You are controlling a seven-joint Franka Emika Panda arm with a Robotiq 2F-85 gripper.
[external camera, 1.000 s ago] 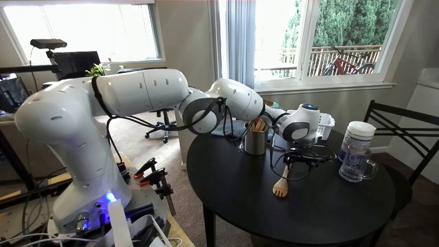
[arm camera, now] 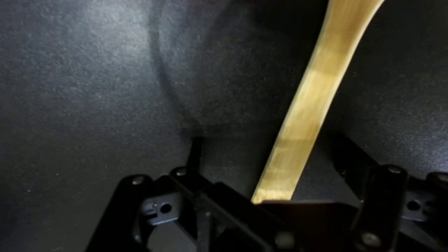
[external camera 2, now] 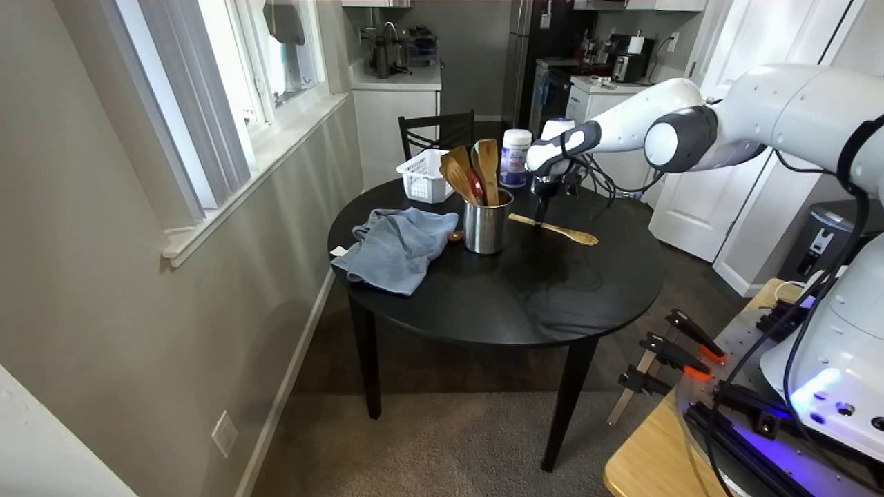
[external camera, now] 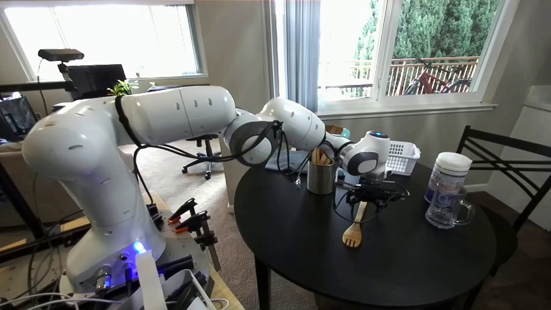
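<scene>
A wooden fork-ended utensil (external camera: 352, 235) lies flat on the black round table (external camera: 289, 243), tines toward the near side in exterior view 1. Its pale handle (arm camera: 308, 100) crosses the wrist view diagonally. My gripper is open above that handle, one finger (arm camera: 195, 155) to its left and the other (arm camera: 355, 157) to its right, with the handle between them but not gripped. In exterior view 2 the gripper (external camera 2: 540, 222) points down close to the tabletop, by the handle (external camera 2: 523, 219). Contact with the table cannot be made out.
A steel holder (external camera 2: 483, 230) full of wooden utensils stands close by, beside a blue-grey cloth (external camera 2: 396, 252). A white basket (external camera 2: 426, 179) sits behind. A lidded tub (external camera: 452, 168) and glass mug (external camera: 443, 209) occupy the right side. The table's front is clear.
In exterior view 1, my arm's hand has shifted left and slightly lower, toward the utensil holder. The wooden utensil lies in the same place.
</scene>
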